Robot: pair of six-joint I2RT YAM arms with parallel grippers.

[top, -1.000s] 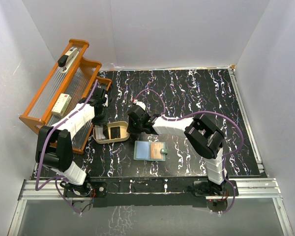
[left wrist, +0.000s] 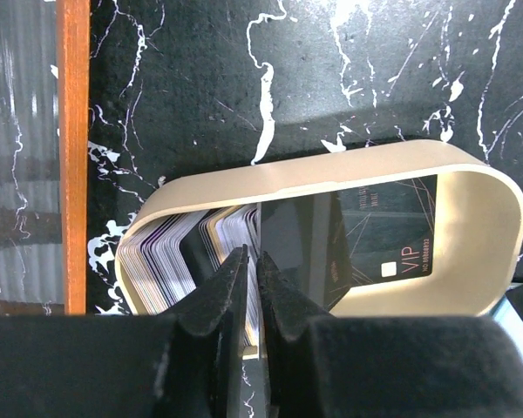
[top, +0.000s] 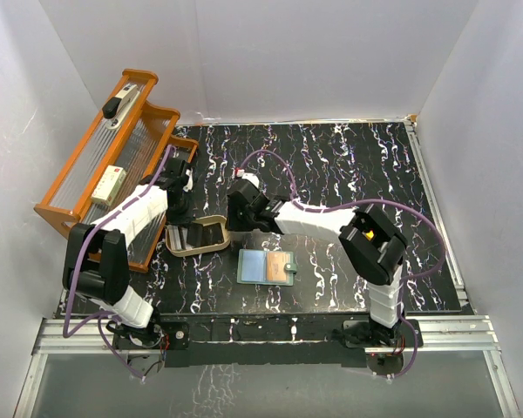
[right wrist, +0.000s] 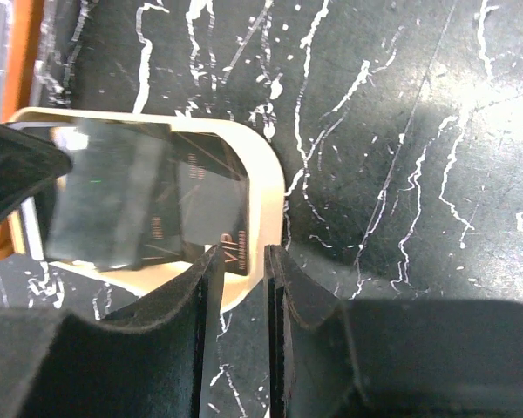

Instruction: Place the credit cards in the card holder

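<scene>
A cream oval box (left wrist: 471, 261) holds a stack of cards (left wrist: 157, 261) at its left and a black VIP card (left wrist: 388, 226) lying at its right. My left gripper is over the box, shut on a dark card (left wrist: 292, 226) beside the stack. My right gripper is at the box's right rim, its fingertips slightly apart with nothing visible between them. The card holder (top: 266, 267), with blue and tan pockets, lies open on the table below the right arm.
A wooden shelf (top: 100, 165) with a stapler and a pale box stands at the left, close to the left arm. The table's back is clear, but a yellow object lies at the right, partly hidden by the right arm.
The dark card at my left gripper has shifted within the box. The right arm has moved slightly, its elbow swinging a little to the right.
</scene>
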